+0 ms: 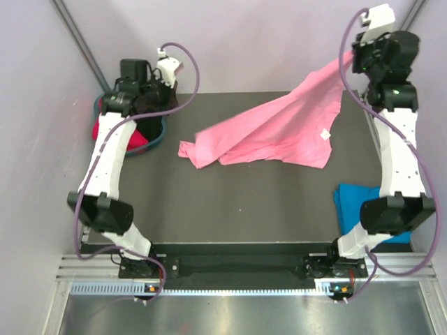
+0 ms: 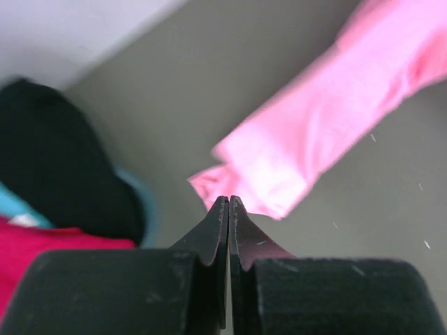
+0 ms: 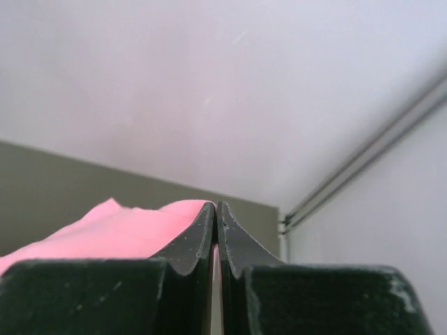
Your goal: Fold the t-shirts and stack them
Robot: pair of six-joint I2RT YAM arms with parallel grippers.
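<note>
The pink t-shirt [image 1: 265,132] stretches diagonally from the table's middle-left up to my right gripper [image 1: 356,54], which is raised at the back right and shut on a corner of it; in the right wrist view the pink cloth [image 3: 133,230] runs into the fingertips. My left gripper [image 1: 174,84] is up over the table just right of the left bin, shut with nothing showing between its fingertips; the shirt's loose end [image 2: 279,174] lies beyond it in the left wrist view.
A blue bin [image 2: 144,202] at the back left holds red [image 2: 49,251] and black [image 2: 63,160] clothes. A folded blue cloth [image 1: 349,206] lies at the front right. The front middle of the table is clear.
</note>
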